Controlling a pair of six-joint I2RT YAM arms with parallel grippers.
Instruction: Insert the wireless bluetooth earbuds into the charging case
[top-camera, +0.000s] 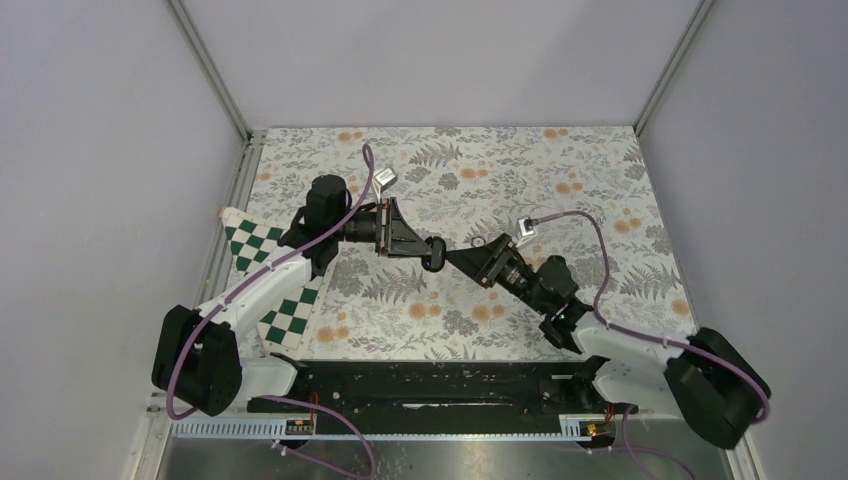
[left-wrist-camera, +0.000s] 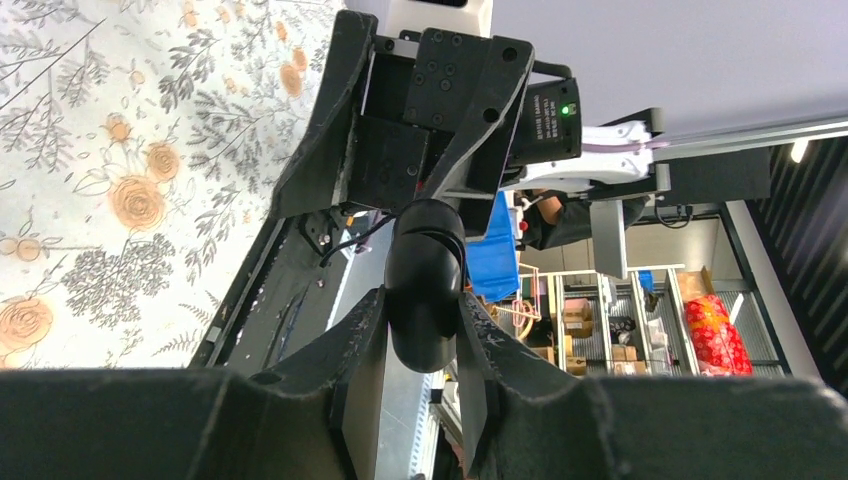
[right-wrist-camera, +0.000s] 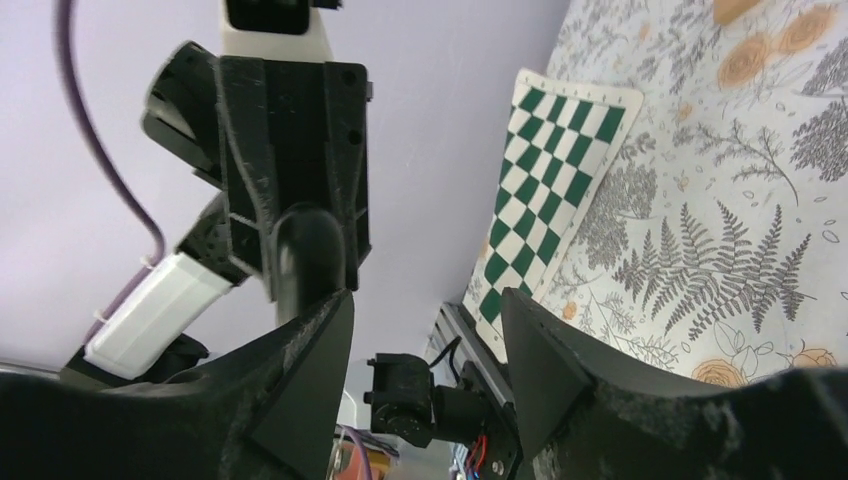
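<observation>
A glossy black rounded case (left-wrist-camera: 424, 300) is held upright off the table, and my left gripper (top-camera: 424, 247) is shut on it near the middle of the workspace. In the left wrist view a curved seam crosses its upper part. My right gripper is part open, with a clear gap and nothing between its fingers. In the top view its tips are just right of the case, close to it; contact cannot be told. The right wrist view has the case, blurred, behind the left-hand finger. No separate earbud can be made out.
A green-and-white checkered board (top-camera: 290, 310) lies at the table's left side, partly under the left arm. The flower-patterned tabletop (top-camera: 560, 160) also holds a small tan object, cut off by the top edge of the right wrist view, with free room behind and right of the grippers. A dark strip (top-camera: 430, 385) runs along the front edge.
</observation>
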